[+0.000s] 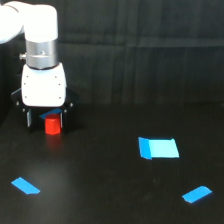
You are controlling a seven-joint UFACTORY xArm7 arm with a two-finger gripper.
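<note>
At the left, the white arm reaches down, and its gripper [46, 118] hangs low over the dark table. A small red block [53, 126] sits just below the hand, a little right of its middle. The dark fingers blend into the black background, so whether they stand apart or touch the block is unclear.
Behind the red block shows a bit of blue [47, 113], partly hidden. A light-blue square [163, 148] with a darker blue strip [145, 148] lies right of centre. Blue strips also mark the front left [25, 186] and front right [196, 194]. The middle of the table is bare.
</note>
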